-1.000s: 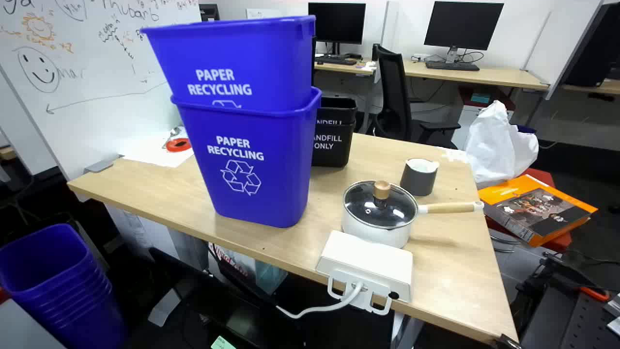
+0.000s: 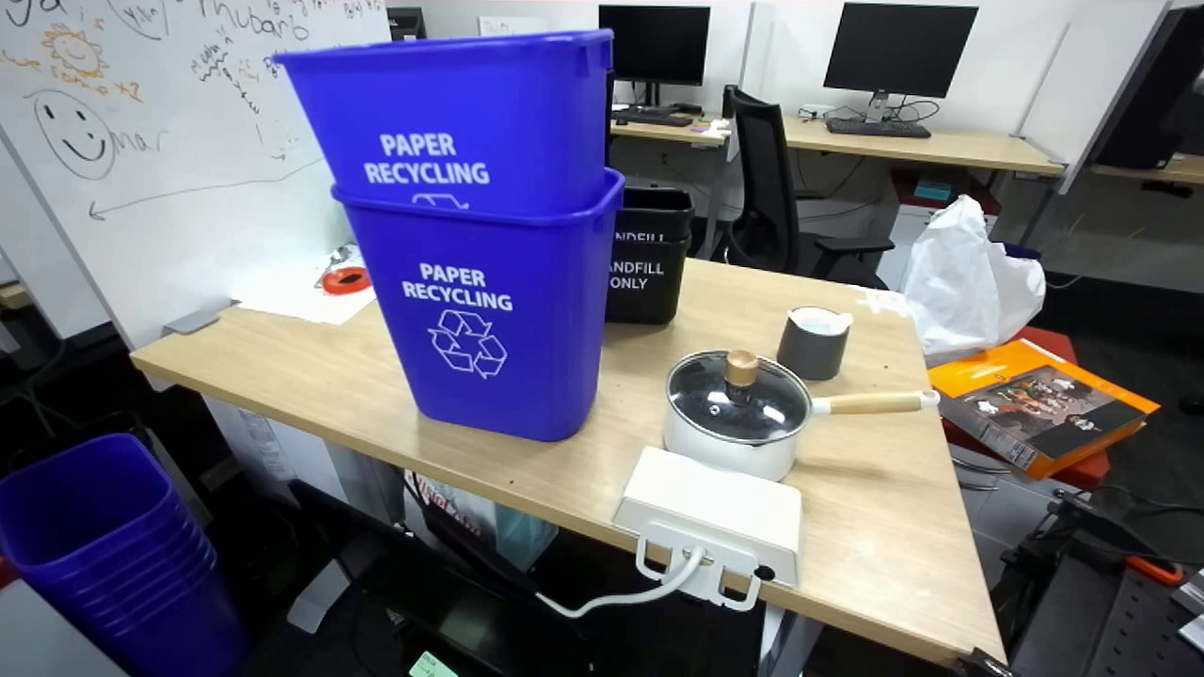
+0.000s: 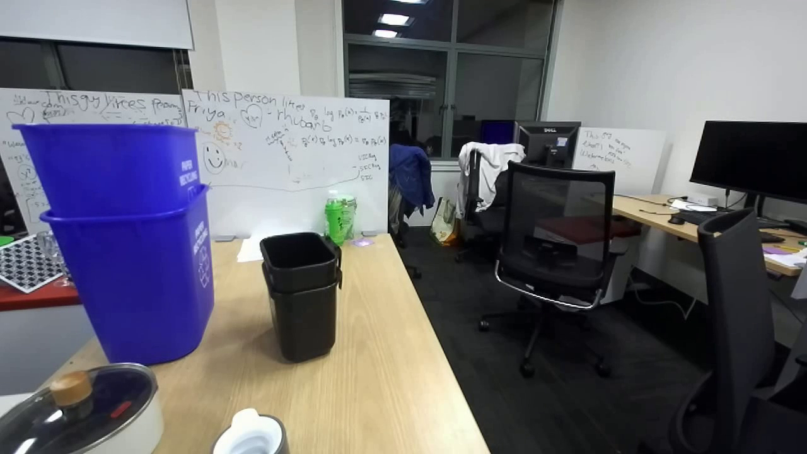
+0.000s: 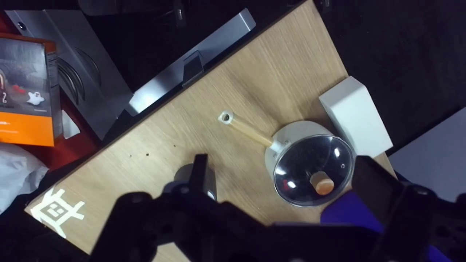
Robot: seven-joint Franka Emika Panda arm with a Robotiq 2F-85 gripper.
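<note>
My gripper shows only in the wrist view, its fingers spread wide and holding nothing. A white saucepan [image 2: 728, 446] with a light wooden handle stands on the table, its glass lid [image 2: 739, 395] on top with a wooden knob [image 2: 741, 367]. Seen from above, the lidded saucepan [image 4: 292, 131] appears between the fingers, nearer the right one. A dark grey mug [image 2: 813, 348] with a white rim stands behind the pan; the left finger [image 4: 199, 174] partly covers it in the wrist view.
Stacked blue recycling bins [image 2: 485, 327] and black landfill bins [image 2: 645, 271] stand on the table. A white box [image 2: 713, 513] sits at the front edge close to the pan. Bare tabletop [image 2: 880, 519] lies right of the pan. An orange box [image 2: 1033, 406] rests beyond the edge.
</note>
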